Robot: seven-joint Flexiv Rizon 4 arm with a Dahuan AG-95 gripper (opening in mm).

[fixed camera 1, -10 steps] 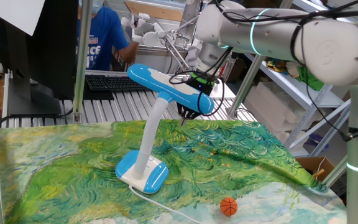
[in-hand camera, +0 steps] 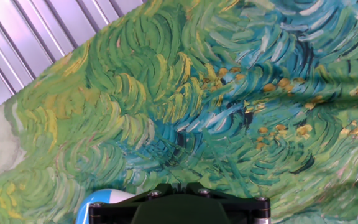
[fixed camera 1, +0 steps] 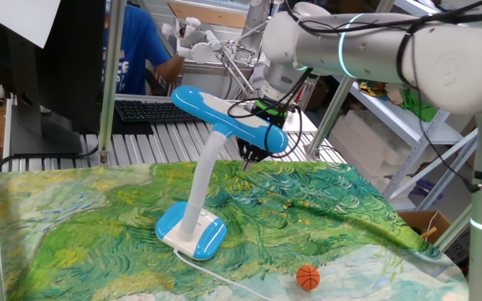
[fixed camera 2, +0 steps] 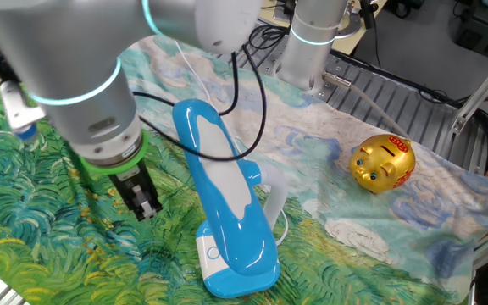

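A blue and white desk lamp [fixed camera 1: 199, 176] stands upright on a painted cloth, its long head tilted over its base. My gripper [fixed camera 2: 148, 209] hangs above the cloth beside the lamp head, pointing down. Its black fingers are drawn together, and nothing shows between them. In the wrist view, the gripper sits at the bottom edge over bare cloth, with a corner of the lamp [in-hand camera: 104, 198] to its left. A small orange basketball [fixed camera 1: 308, 278] lies near the cloth's front edge. The golden piggy bank [fixed camera 2: 382, 163] appears only in exterior view 2.
A white lamp cord [fixed camera 1: 224, 280] trails across the cloth [fixed camera 1: 82, 242]. Behind it are a keyboard [fixed camera 1: 161, 111], a monitor [fixed camera 1: 48, 75] and a seated person in blue [fixed camera 1: 136, 50]. Black cables loop from the arm over the lamp head. Much of the cloth is clear.
The arm has shifted only very slightly over the last second. The person behind the table has leaned a little. Lamp and ball stay where they were.
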